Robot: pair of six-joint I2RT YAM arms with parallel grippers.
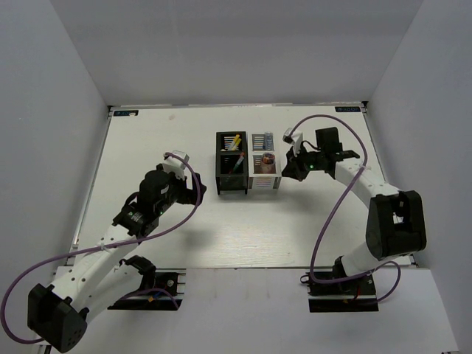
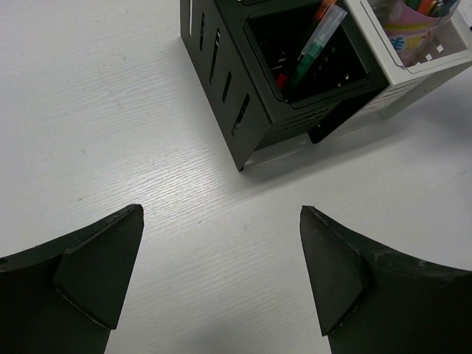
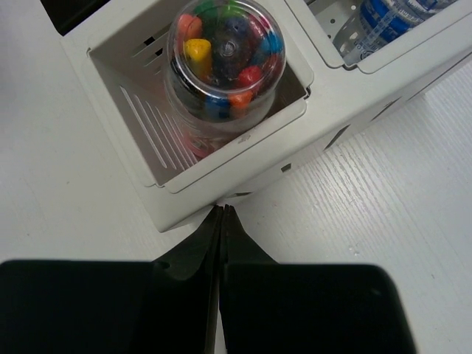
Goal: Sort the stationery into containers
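Side by side on the table stand a black two-compartment container [image 1: 232, 158] and a white one [image 1: 264, 182]. Yellow pens [image 1: 235, 142] fill part of the black one's rear compartment, and pens with clear and orange parts [image 2: 313, 55] lean in its front one. A clear jar of colourful markers [image 3: 225, 63] stands in the white front compartment; a blue-labelled clear item [image 3: 387, 26] lies in the rear. My right gripper is shut, its tips at the white container's outer side wall. Left of the black container, my left gripper stands open over bare table.
The white table [image 1: 158, 136] is clear to the left, in front and at the back. The two containers stand close together, with hardly any gap. Purple cables [image 1: 324, 221] loop along both arms.
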